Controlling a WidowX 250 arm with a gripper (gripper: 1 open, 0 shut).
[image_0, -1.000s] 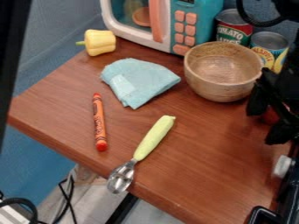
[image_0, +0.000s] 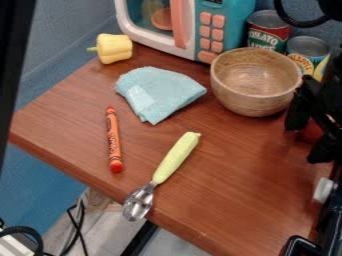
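My black gripper (image_0: 310, 120) is at the right edge of the view, just right of a wooden bowl (image_0: 255, 95), partly cut off by the frame. A red object shows behind its lower part, mostly hidden. Whether the fingers are open or shut on something is not clear. On the wooden table (image_0: 241, 190) lie a light blue cloth (image_0: 150, 92), an orange crayon (image_0: 114, 140) and a spoon (image_0: 171, 160) with a pale yellow-green handle.
A toy microwave (image_0: 179, 25) stands at the back, with a yellow pepper (image_0: 112, 48) to its left and two cans (image_0: 267, 35) to its right. The front right of the table is mostly clear.
The gripper has shifted slightly at the right edge. The objects on the table have not visibly moved.
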